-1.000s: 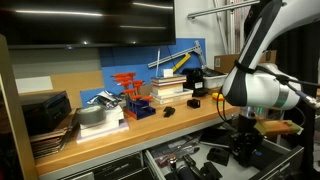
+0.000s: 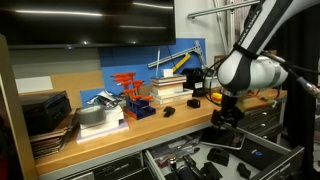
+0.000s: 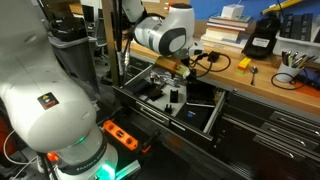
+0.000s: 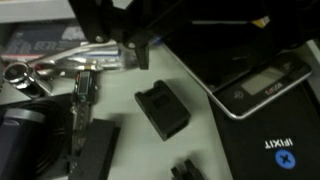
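My gripper [image 2: 229, 120] hangs open above a pulled-out drawer [image 3: 165, 118], with nothing seen between its fingers. In the wrist view its dark parts fill the top and blur into the dark things behind them. Below it on the pale drawer floor lies a small black block [image 4: 162, 110]. A flat digital scale [image 4: 268, 88] with a grey display lies to the right, its upper part covered by the gripper. Beside the scale is a black case marked IFIXIT [image 4: 272, 140].
Tools, cables and a metal socket-like piece [image 4: 25, 77] crowd the drawer's left in the wrist view. The wooden counter [image 2: 150, 128] behind carries books [image 2: 170, 88], a red rack [image 2: 130, 90] and small black parts. Bare drawer floor shows around the small block.
The gripper has risen from low in the drawer and shifted slightly left in exterior view 1. The flat dark scale beneath it shows more now. Its surroundings look the same.
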